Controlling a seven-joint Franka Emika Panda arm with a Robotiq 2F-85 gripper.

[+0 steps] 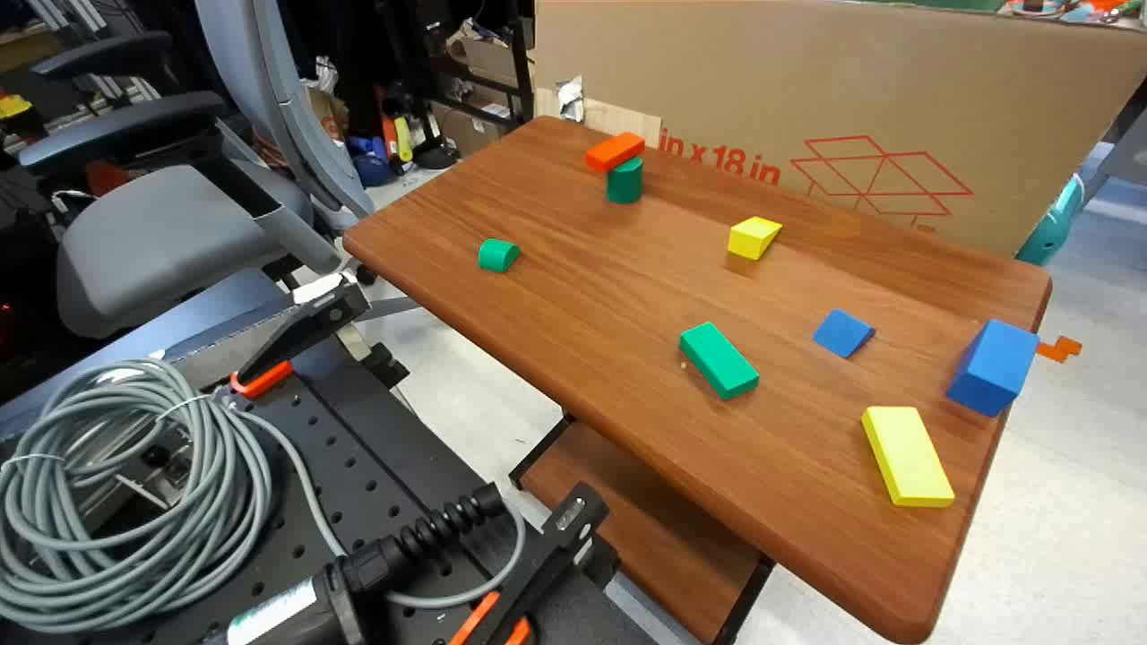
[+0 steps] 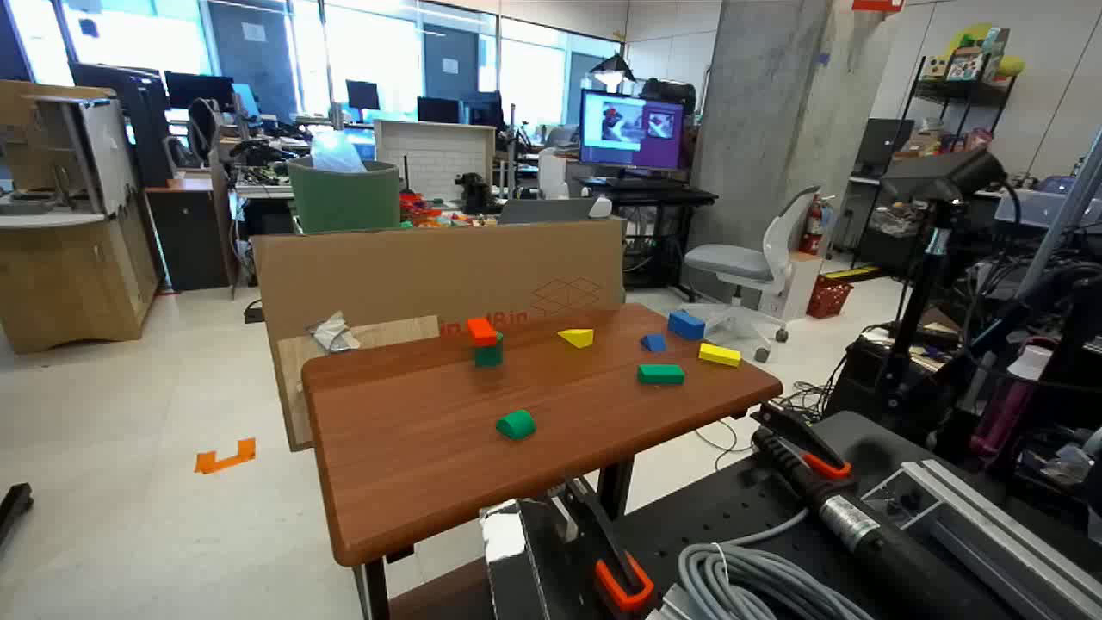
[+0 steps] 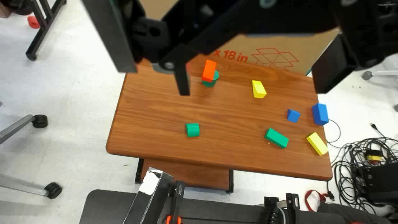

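Note:
In the wrist view my gripper is open high over the table, its dark fingers [image 3: 182, 80] wide apart and touching nothing. An orange block [image 1: 616, 151] rests on top of an upright green cylinder-like block [image 1: 625, 184] near the back edge. A small green rounded block [image 1: 497, 254] lies by itself toward the left. The yellow wedge [image 1: 754, 237] sits toward the back, right of the stack. Farther right are a green rectangular block [image 1: 718, 361], a small blue wedge [image 1: 844, 333], a larger blue block [image 1: 992, 367] and a yellow rectangular block [image 1: 907, 456]. Neither exterior view shows the gripper.
All the blocks stand on a brown wooden table [image 1: 602, 312], with bare surface between them. A large cardboard sheet [image 2: 434, 274] rises along its back edge. Along the front is a black perforated bench with coiled grey cable [image 1: 129, 494] and orange-tipped clamps.

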